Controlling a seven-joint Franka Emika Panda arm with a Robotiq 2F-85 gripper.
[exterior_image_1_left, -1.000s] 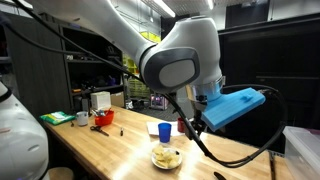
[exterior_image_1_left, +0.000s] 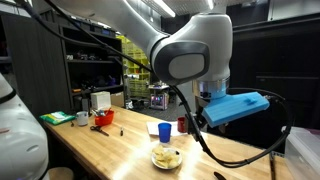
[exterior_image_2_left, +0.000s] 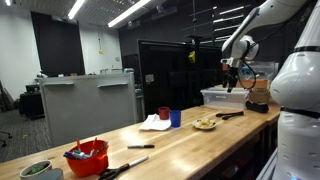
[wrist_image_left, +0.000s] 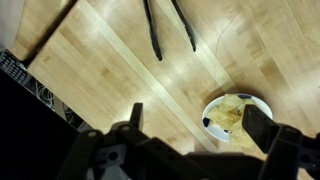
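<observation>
My gripper stands open above the wooden table in the wrist view, with nothing between its fingers. Below it, partly covered by the right finger (wrist_image_left: 262, 128), lies a white plate (wrist_image_left: 212, 105) of yellowish food (wrist_image_left: 230, 112). Farther up that view are two thin black prongs (wrist_image_left: 154, 32), apparently the legs of one tool, clear of the gripper. In exterior view 2 the same plate (exterior_image_2_left: 205, 126) sits toward the right of the table. The large arm hides the gripper's tips in exterior view 1.
A blue cup (exterior_image_2_left: 175, 118), a red cup (exterior_image_2_left: 163, 113) and a white cloth (exterior_image_2_left: 154, 123) stand behind the plate. A red container of tools (exterior_image_2_left: 87, 163) is at the table's near left. A clear box (exterior_image_2_left: 225, 98) stands at the far right. The middle of the table is mostly bare.
The arm has shifted slightly up and to the right in exterior view 1. The plate and cups have stayed where they were.
</observation>
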